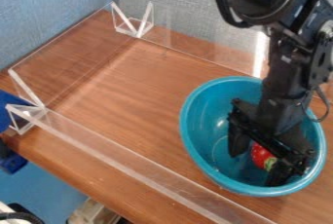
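A teal bowl [208,124] stands on the wooden table at the right. My black gripper [268,155] is down inside it, fingers open around a small red object [263,158] with a green part, which is largely hidden behind the fingers. Whether the fingers touch it I cannot tell.
Clear plastic walls with clear corner brackets [23,116] border the table at left and back. The wooden surface [124,96] left of the bowl is clear. A blue item [11,158] lies beyond the left edge, and grey and blue walls stand behind.
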